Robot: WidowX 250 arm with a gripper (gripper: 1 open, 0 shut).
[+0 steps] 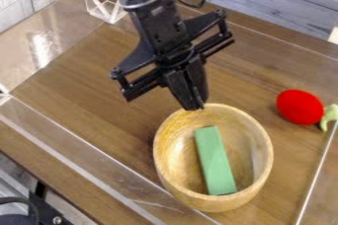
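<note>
A black gripper [192, 101] hangs from the upper middle, its fingertips just above the back rim of a yellow bowl [246, 157] at the lower right. Whether anything is between the fingers cannot be made out. Inside the bowl lies a long green block [214, 159], running from back to front.
A red vegetable-like object [299, 107] with a pale green stem lies right of the bowl. The wooden table [86, 101] is clear on the left. A clear plastic piece [106, 2] stands at the back left, and pale panels line the back.
</note>
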